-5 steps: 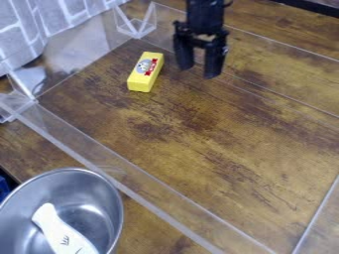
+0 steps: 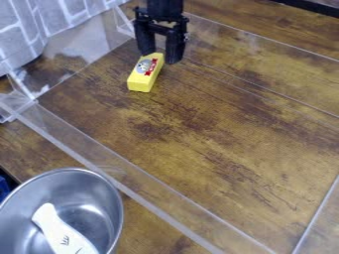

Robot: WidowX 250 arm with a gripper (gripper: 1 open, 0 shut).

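Observation:
My black gripper [image 2: 161,44] is at the top centre of the camera view, standing open, its fingers apart over the far end of a yellow box [image 2: 143,77] with a small printed label. The box lies flat on the wooden surface. Whether a finger touches it I cannot tell.
A metal bowl [image 2: 24,223] with a white handled object [image 2: 63,232] inside sits at the bottom left. Clear low walls [image 2: 99,160] border the wooden area [image 2: 225,139], whose middle and right are bare. A pale patterned cloth [image 2: 34,25] is at the upper left.
My gripper has moved left, from beside the yellow box to over its far end. The box looks unmoved.

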